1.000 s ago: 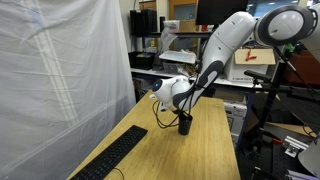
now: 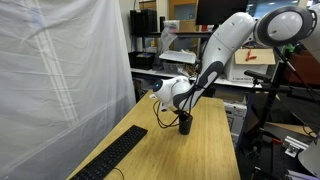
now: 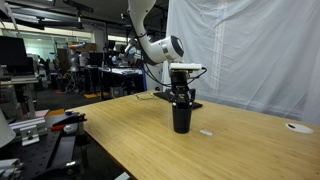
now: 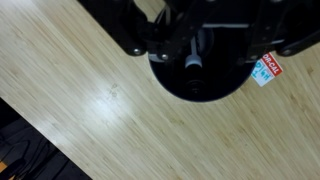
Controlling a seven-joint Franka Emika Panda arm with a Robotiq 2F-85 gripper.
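A black cup (image 3: 182,118) stands upright on the wooden table (image 3: 130,140). From above, in the wrist view, the dark cup (image 4: 205,88) has a small pale object (image 4: 193,62) inside it, perhaps a marker's end. My gripper (image 2: 185,113) points down at the cup's mouth, its tips at or just inside the rim. Dark fingers against a dark cup hide the width of the gap and whether they touch the pale object.
A black keyboard (image 2: 110,153) lies along the table's left side. Beside the cup is a small red and white label (image 4: 265,69). A white round item (image 3: 299,128) rests farther off. Bare tabletop surrounds the cup.
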